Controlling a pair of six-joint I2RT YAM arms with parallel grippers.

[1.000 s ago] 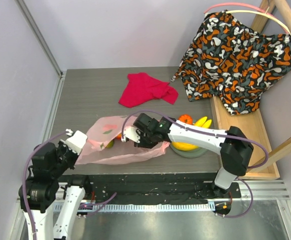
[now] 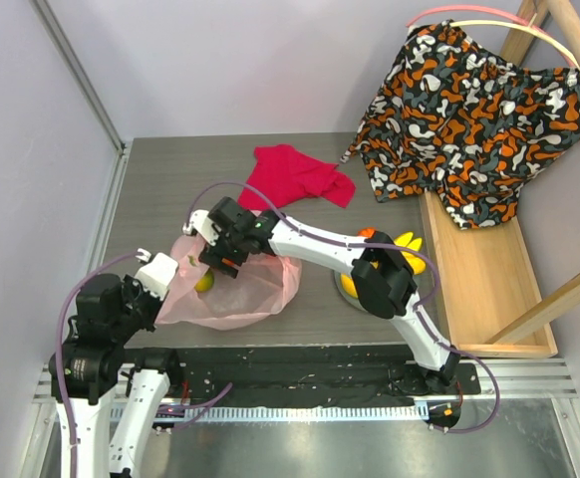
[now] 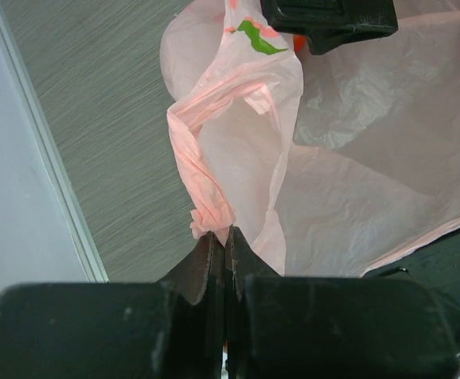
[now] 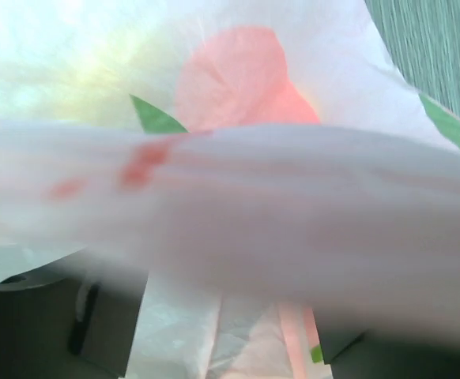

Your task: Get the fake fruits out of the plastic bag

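Note:
The pale pink plastic bag (image 2: 235,307) lies opened out on the table. My left gripper is shut on its twisted edge at the left corner. My right gripper (image 2: 222,265) reaches into the bag with its fingers open; in the right wrist view its fingers (image 4: 115,324) stand apart, with bag film (image 4: 254,213) across the view and no fruit visible between them. Beside that gripper, a yellow-green fruit (image 2: 204,282) rests in the bag. A bit of orange-red fruit (image 3: 299,42) shows next to the right gripper in the left wrist view, mostly hidden.
Right of the bag, a grey-green plate (image 2: 348,297) holds yellow fruits (image 2: 413,254) and an orange one (image 2: 367,232), partly covered by my right arm. A red cloth (image 2: 290,174) lies behind. At the right stands a wooden frame (image 2: 489,269) with patterned fabric (image 2: 469,119).
My right gripper has moved left, deeper into the bag, over the orange fruit. The bag's right side has shifted left and bunched. My left gripper has hardly moved, still at the bag's corner.

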